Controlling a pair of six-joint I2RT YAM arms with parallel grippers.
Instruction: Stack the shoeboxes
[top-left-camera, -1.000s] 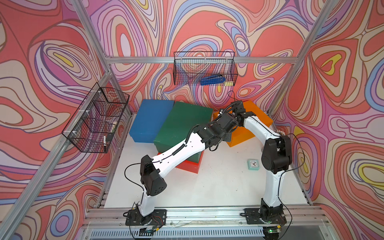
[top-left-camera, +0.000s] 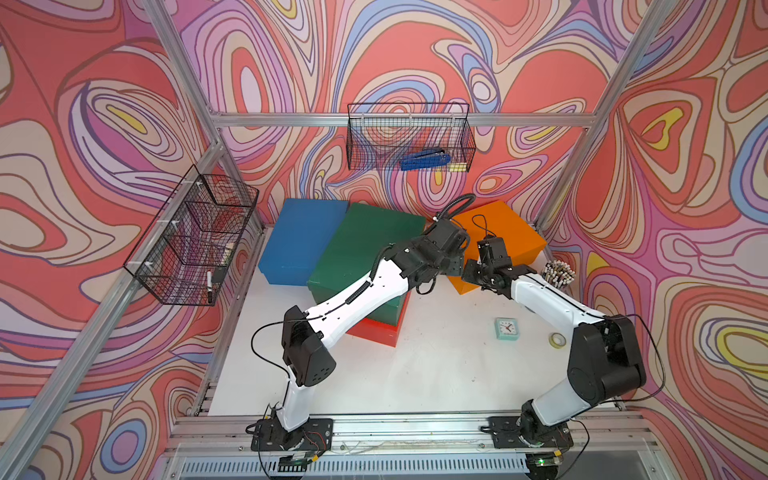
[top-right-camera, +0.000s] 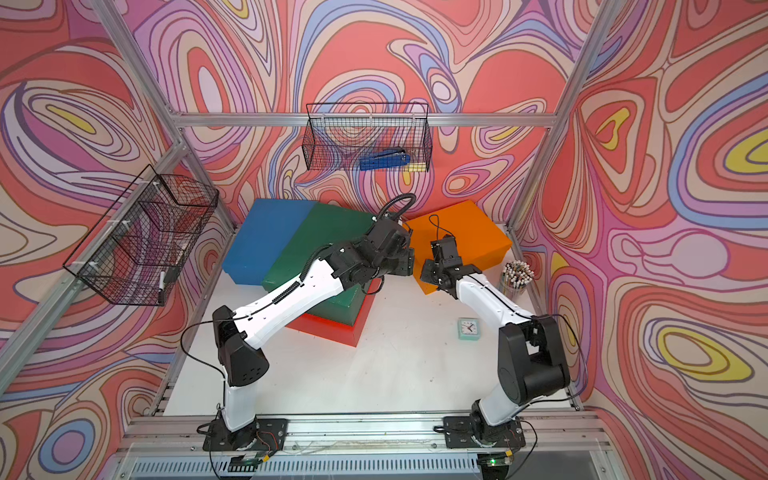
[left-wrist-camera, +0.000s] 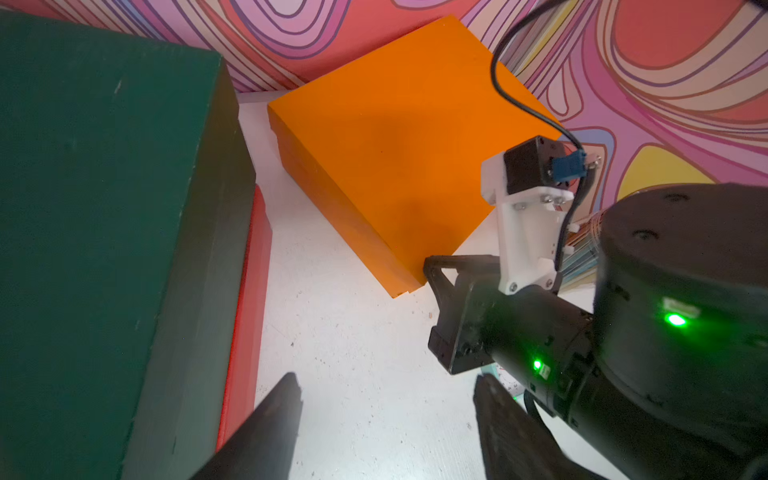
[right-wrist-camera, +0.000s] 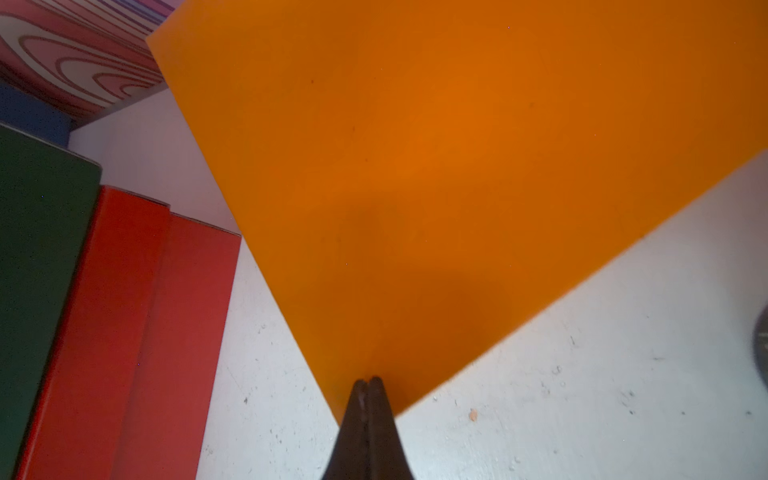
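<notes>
An orange box (left-wrist-camera: 392, 128) lies askew at the back right. My right gripper is shut at its near corner, with nothing visible between the fingers. My left gripper hangs open and empty over the white table (left-wrist-camera: 344, 336), left of the right gripper. A green box (top-left-camera: 368, 224) rests on a red one (top-left-camera: 372, 334), with a blue box (top-left-camera: 297, 232) to its left at the back.
A small clock (top-left-camera: 505, 328), a tape roll (top-left-camera: 557, 340) and a cup of sticks (top-right-camera: 517, 276) are on the right. Wire baskets (top-left-camera: 410, 136) hang at back and left. The front middle of the table is clear.
My right gripper has moved toward the front, down to the orange box's near corner. The left gripper has shifted slightly up in the top left view. The boxes look unmoved.
</notes>
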